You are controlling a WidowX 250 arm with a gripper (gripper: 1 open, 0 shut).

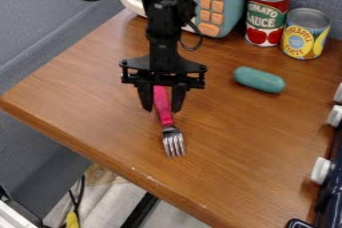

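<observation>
My black gripper [162, 100] is low over the middle of the wooden table, around the pink handle of a fork [173, 142]. The handle runs up between and behind the fingers, and the silver tines point toward the front edge. I cannot tell whether the fingers are shut on the handle.
A teal cylinder [259, 80] lies to the right. A red can [266, 17], a yellow can [306, 37] and a toy microwave [217, 2] stand at the back. A dark appliance with white knobs [325, 193] is at the right edge. The table's left part [74, 102] is clear.
</observation>
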